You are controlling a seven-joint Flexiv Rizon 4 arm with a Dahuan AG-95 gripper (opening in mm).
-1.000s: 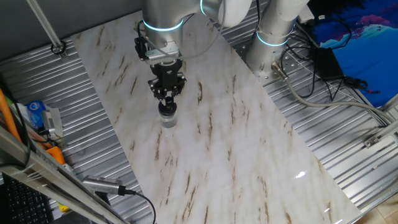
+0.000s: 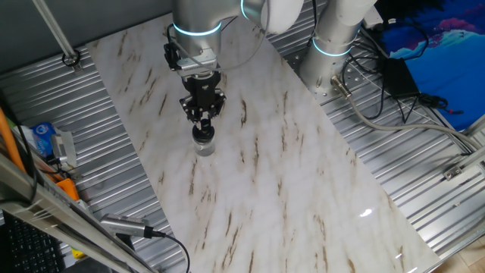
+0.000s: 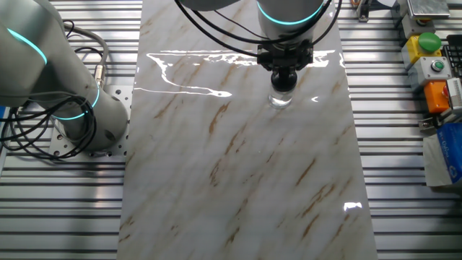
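A small clear jar (image 2: 204, 149) with a black top (image 2: 202, 133) is at the left side of the marble-patterned board in exterior view 1. My black gripper (image 2: 204, 121) points down over it, its fingers drawn in and shut on the narrow upper part of that top. In exterior view 2 the same jar (image 3: 280, 100) is near the board's right side, below the dark gripper body (image 3: 284, 68). The jar looks upright. Whether its base touches the board is hard to tell, and the fingertips are partly lost against the black top.
The marble-patterned board (image 2: 258, 189) is otherwise bare, with wide free room. The arm's base (image 2: 330, 57) stands beside it with loose cables. Past the opposite edge lie a silver cylindrical device (image 2: 125, 226) with a cable, a blue packet (image 2: 43, 140) and a button box (image 3: 431, 68).
Hardly anything differs. The grip looks the same as a second ago.
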